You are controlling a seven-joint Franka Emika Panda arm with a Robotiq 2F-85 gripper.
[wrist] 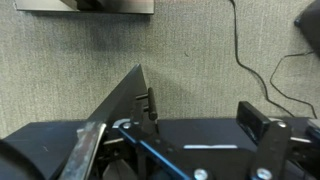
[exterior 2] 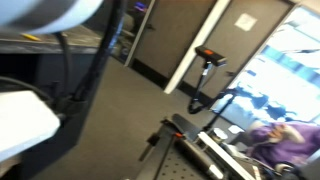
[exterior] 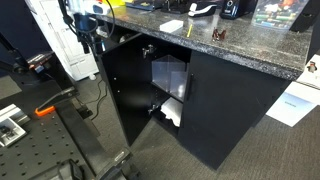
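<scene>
A black cabinet (exterior: 225,115) stands under a speckled counter, its left door (exterior: 118,85) swung open. Inside, a clear container (exterior: 168,75) and something white (exterior: 172,110) show on the shelves. My gripper (exterior: 92,42) is by the outer top end of that door. From the wrist, the gripper points down with its two fingers wide apart, and nothing shows held between them. The door (wrist: 118,98) rises close beside the left finger; whether they touch cannot be told. The second exterior view shows only blurred arm parts near the cabinet, with the fingers hidden.
Small items lie on the countertop (exterior: 230,37), including a clear bin (exterior: 278,12) at its right. A black perforated cart (exterior: 45,150) stands at the near left. Cables (wrist: 250,65) run over the grey carpet (wrist: 205,50), otherwise open in front of the door.
</scene>
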